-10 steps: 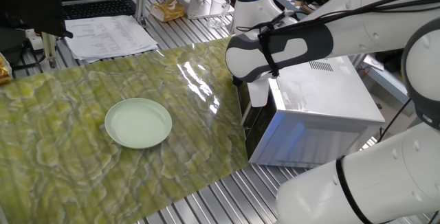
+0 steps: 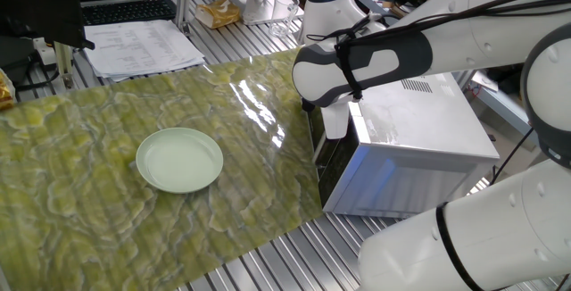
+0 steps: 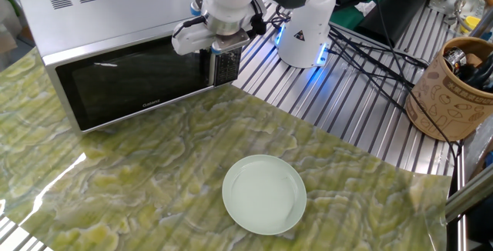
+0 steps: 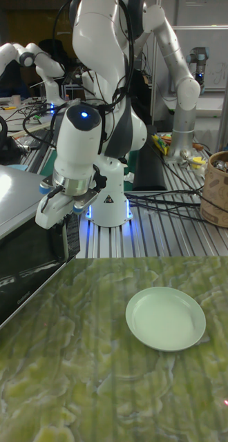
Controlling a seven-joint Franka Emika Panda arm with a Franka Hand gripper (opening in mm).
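Note:
A silver microwave (image 3: 142, 20) stands on the table with its dark glass door (image 3: 131, 81) closed, as far as shows. My gripper (image 3: 213, 51) is at the front of the microwave, by the upper end of the upright door handle (image 3: 213, 69). In exterior view 3 the white hand (image 4: 54, 210) hangs tilted over the same front edge. Its fingertips are hidden or too small to make out, so neither their spacing nor contact with the handle is clear. A pale green plate (image 2: 180, 160) lies empty on the marbled mat, well apart from the microwave.
The green marbled mat (image 3: 154, 182) is clear around the plate. A patterned tan bucket (image 3: 447, 93) with tools stands beside the arm's base (image 3: 306, 35), where cables cross the slatted table. Papers (image 2: 143, 48) and a keyboard (image 2: 129, 11) lie beyond the mat.

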